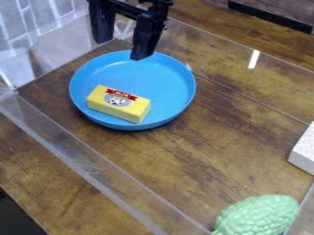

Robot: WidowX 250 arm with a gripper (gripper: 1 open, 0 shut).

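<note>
A yellow box [119,104] with a red and white label rests in a blue plate [166,92], toward its front left. My black gripper [127,37] hangs at the top of the camera view, open, above the back edge of the plate and clear of the box.
A green lumpy object [255,217] lies at the bottom right, a white block [303,147] at the right edge. Clear plastic edges run along the left. The wooden surface right of the plate is mostly clear.
</note>
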